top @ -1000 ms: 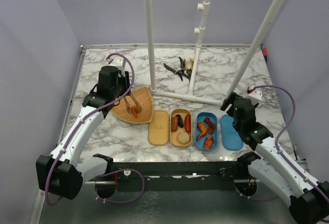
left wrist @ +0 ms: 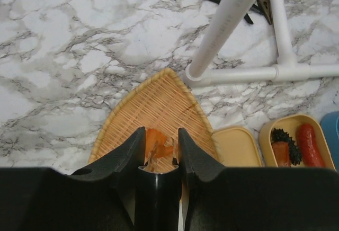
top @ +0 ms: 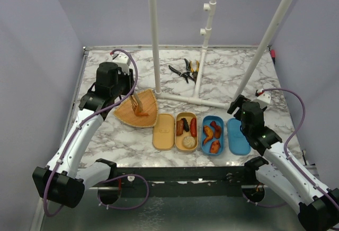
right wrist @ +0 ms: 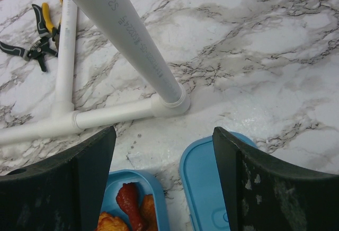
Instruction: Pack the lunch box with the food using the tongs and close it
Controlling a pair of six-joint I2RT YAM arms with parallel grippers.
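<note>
A woven basket (top: 124, 115) sits at left with an orange food piece (top: 141, 111) and wooden tongs (top: 135, 102) at it. My left gripper hangs over the basket around the tongs' end; whether it holds them is unclear. A yellow lunch box (top: 186, 141) holds sausage, dark items and a pale round piece; its lid (top: 163, 131) lies left of it. A blue box (top: 212, 126) holds several food pieces, beside a blue lid (top: 239, 141). My right gripper is open over the blue lid and box, nothing between its fingers.
A white pipe frame (top: 185, 98) stands behind the boxes, with uprights near both grippers. Pliers (top: 181, 73) lie inside the frame at the back. Bare marble shows at the far left and back.
The left arm has moved slightly back and up, and the tongs at the basket have shifted with it. The right arm has not moved.
</note>
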